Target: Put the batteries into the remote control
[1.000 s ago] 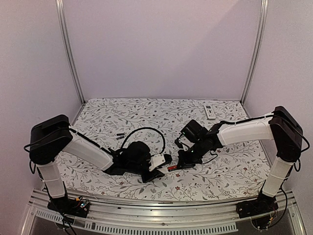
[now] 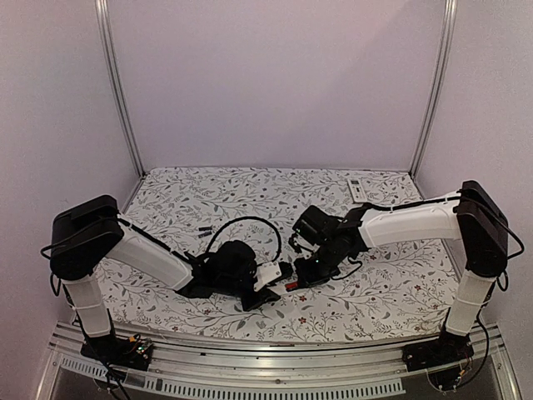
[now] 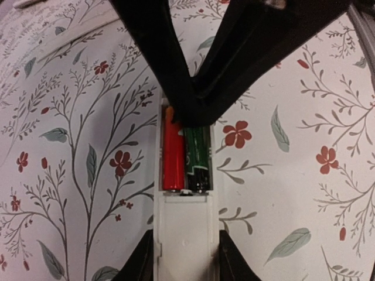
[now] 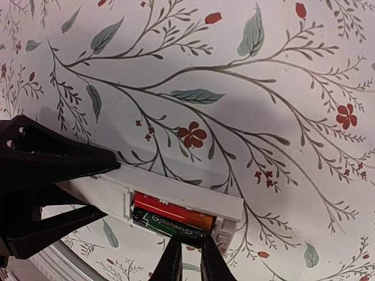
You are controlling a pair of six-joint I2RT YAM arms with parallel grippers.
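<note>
A white remote control (image 3: 186, 234) has its battery compartment facing up. A red battery (image 3: 173, 158) and a dark green battery (image 3: 197, 149) lie side by side in it; whether they sit fully flush I cannot tell. My left gripper is open around the remote's body, one finger along each side. Over the far end of the compartment is my right gripper, shut, with nothing seen between its fingers. In the right wrist view its fingertips (image 4: 209, 249) are at the green battery's end, hiding part of the compartment edge.
Two small dark battery-like pieces (image 2: 205, 232) lie at the left of the table. A white device (image 2: 357, 191) rests at the back right. Patterned table surface (image 2: 250, 196) is clear behind the arms.
The right gripper has moved a little left along the remote, toward the left gripper. The left arm and the remote look unmoved.
</note>
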